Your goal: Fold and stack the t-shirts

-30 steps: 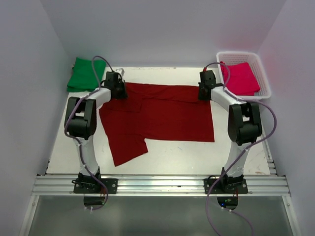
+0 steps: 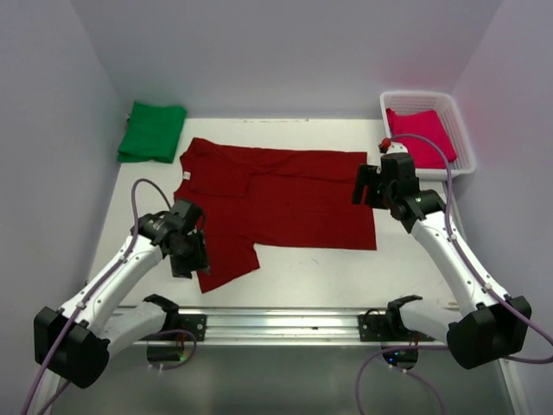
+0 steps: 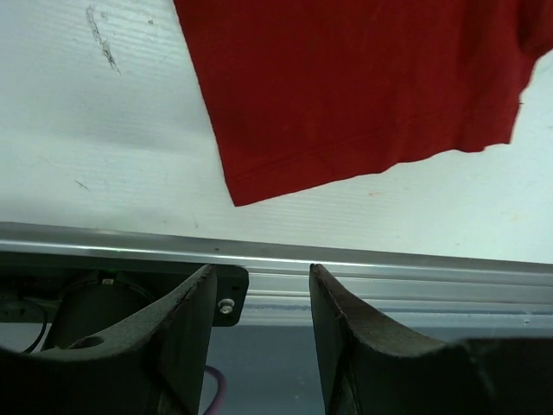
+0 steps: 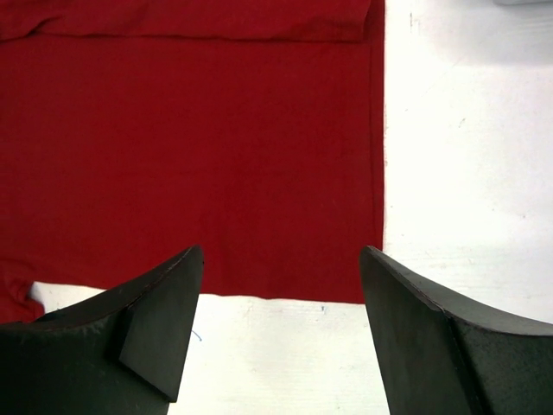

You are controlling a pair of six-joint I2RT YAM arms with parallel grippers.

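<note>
A dark red t-shirt point(image 2: 294, 207) lies spread on the white table, its upper part folded over in a band along the back, with one sleeve pointing toward the front left. My left gripper point(image 2: 188, 266) is open above that sleeve point(image 3: 363, 104); in the left wrist view its fingers point(image 3: 346, 346) hang empty near the table's front rail. My right gripper point(image 2: 367, 186) stands open over the shirt's right end; the right wrist view shows the red cloth point(image 4: 216, 156) below its empty fingers point(image 4: 155, 320).
A folded green shirt point(image 2: 151, 130) lies at the back left. A white basket point(image 2: 462, 147) holding a pink-red shirt point(image 2: 419, 130) stands at the back right. The table point(image 2: 320, 277) is bare along the front.
My left gripper has come from the folded band at the back down toward the front sleeve. My right gripper has shifted slightly right and toward the front.
</note>
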